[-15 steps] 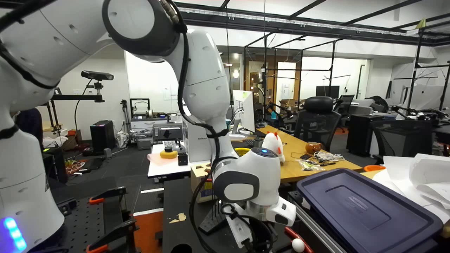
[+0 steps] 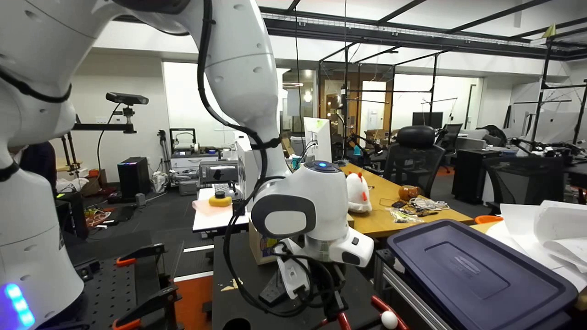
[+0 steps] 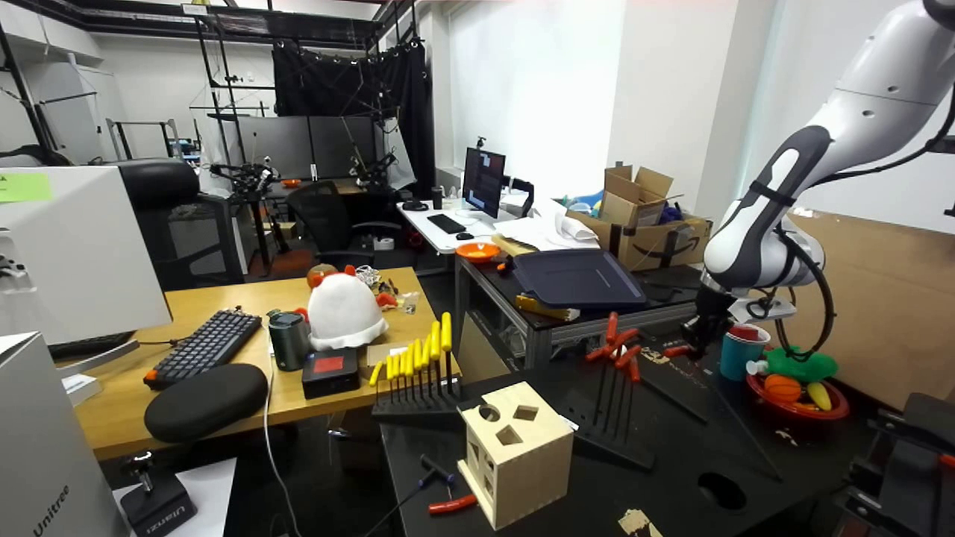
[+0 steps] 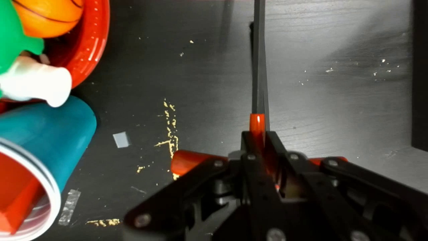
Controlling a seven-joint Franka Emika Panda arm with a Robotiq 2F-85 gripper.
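In the wrist view my gripper is shut on a red-handled T-key. Its red crossbar [image 4: 194,160] sticks out on both sides of the fingers, and a red collar [image 4: 257,121] sits just ahead of them. A long dark shaft [image 4: 259,60] runs from the collar to the top edge. In exterior view 2 my gripper [image 3: 696,335] is over the black table, left of the teal cup [image 3: 736,356], with a red handle end [image 3: 677,350] beside it. A rack of similar red-handled keys [image 3: 615,344] stands further left.
The red bowl [image 3: 828,407] of toys and the teal cup [image 4: 76,120] are close beside the gripper. A wooden shape box [image 3: 528,456] and yellow-handled keys [image 3: 421,353] stand at the table's far end. The dark lid [image 2: 479,275] lies alongside.
In exterior view 1 the arm has moved left and slightly up, and the wrist has turned. A red handle now shows by the gripper at the bottom edge.
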